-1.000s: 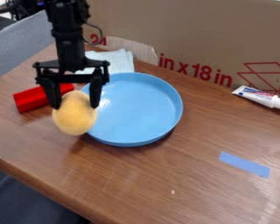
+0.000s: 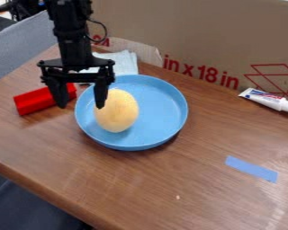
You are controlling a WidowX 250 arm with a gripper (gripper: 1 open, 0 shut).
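My black gripper [image 2: 80, 93] hangs open over the left part of a blue plate [image 2: 162, 113], its two fingers apart. A pale yellow rounded object [image 2: 118, 113] rests on the plate's left half, just below and right of my right finger. A red rectangular block [image 2: 36, 101] lies on the table left of the plate, partly behind my left finger.
A white cloth [image 2: 121, 63] lies behind the plate. A white tube [image 2: 266, 99] is at the back right by a cardboard wall [image 2: 211, 36]. A blue tape strip [image 2: 251, 168] is on the right. The wooden table's front and right are clear.
The yellow object has moved right, from the plate's left edge under my gripper onto the plate. My gripper is slightly higher and no longer around it.
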